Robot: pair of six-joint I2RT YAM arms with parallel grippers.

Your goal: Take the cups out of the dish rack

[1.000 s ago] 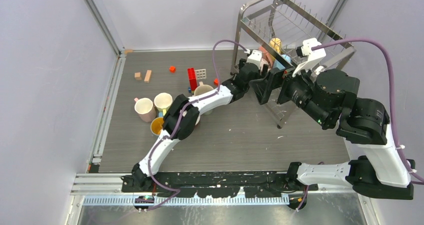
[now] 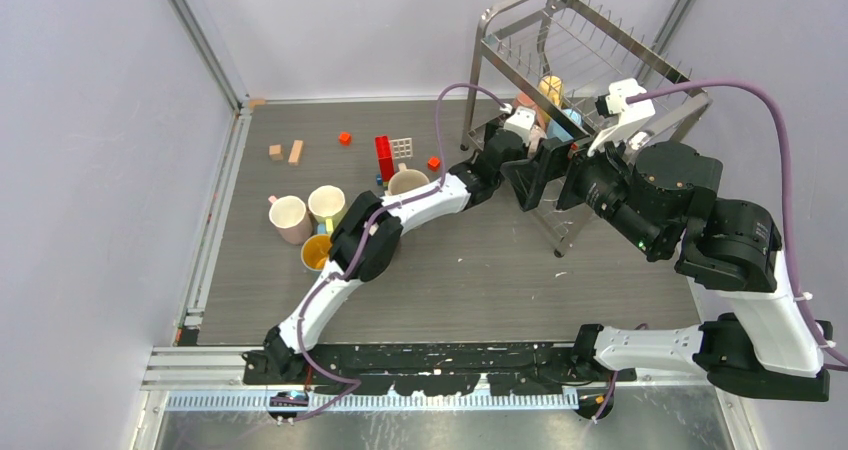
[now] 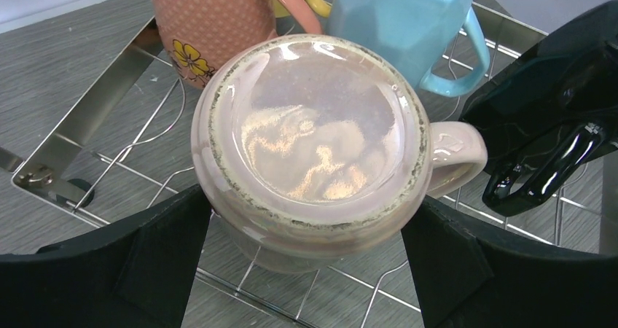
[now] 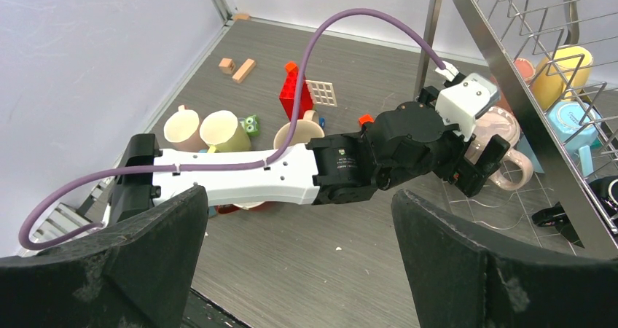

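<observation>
An upturned pale pink mug [image 3: 310, 149] sits in the metal rack [image 3: 87, 109]; my left gripper is open, its fingers at either side of the mug's near part. Behind it are a salmon flowered mug [image 3: 204, 14], a blue mug [image 3: 393, 14] and a yellow mug [image 4: 557, 76]; a black mug [image 3: 554, 80] is at the right. My right gripper stands open with nothing between its fingers, looking down toward the left arm. Several other cups, such as a cream one [image 2: 329, 202], stand on the floor left of the left arm.
Small blocks, a red brick piece [image 2: 384, 158] and a white grid [image 2: 402, 148] lie at the back middle. The front middle of the floor [image 2: 480, 290] is clear. The rack's upper tier [image 2: 590, 40] overhangs the cups on the lower one.
The left arm has moved slightly rightward toward the rack. The right arm has shifted very slightly.
</observation>
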